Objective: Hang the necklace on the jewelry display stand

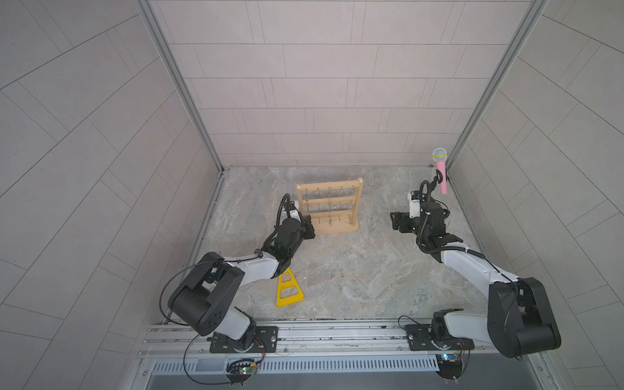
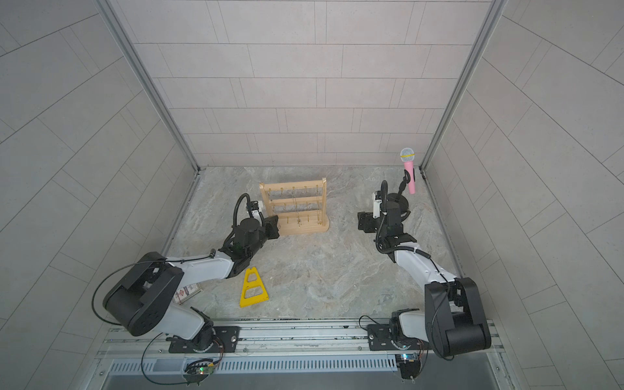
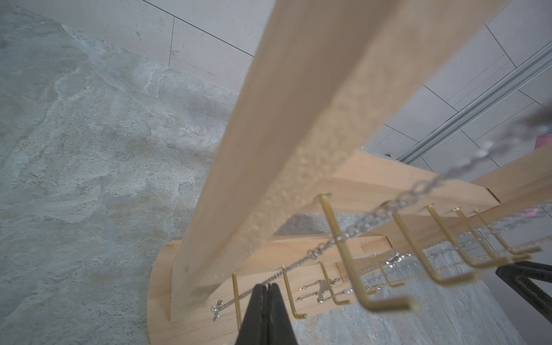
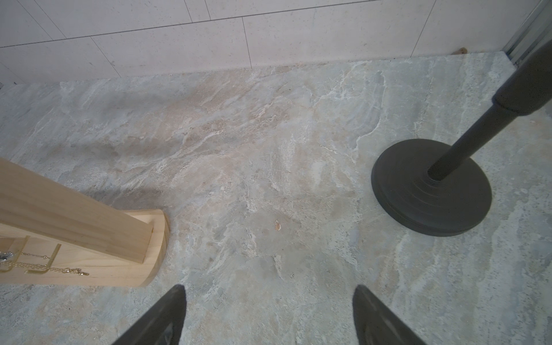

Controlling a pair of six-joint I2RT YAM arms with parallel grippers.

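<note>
The wooden jewelry stand [image 1: 330,186] stands upright at the back centre, with rows of gold hooks and several thin chains hanging from it. My left gripper is shut, at the stand's left end near the lower hooks. A silver necklace chain [image 3: 296,262] runs diagonally from the upper right, crosses the fingertips and ends at a clasp by the base. Whether the chain is pinched or just lies behind the tips cannot be told. Well to the right of the stand, my right gripper is open over bare table, with nothing between its fingers.
A pink toy microphone [image 1: 442,175] is at the back right; its round black base [image 4: 431,187] lies right of my right gripper. A yellow triangular piece [image 1: 289,289] rests near the left arm. The table between the two arms is clear except for the yellow piece and the stand.
</note>
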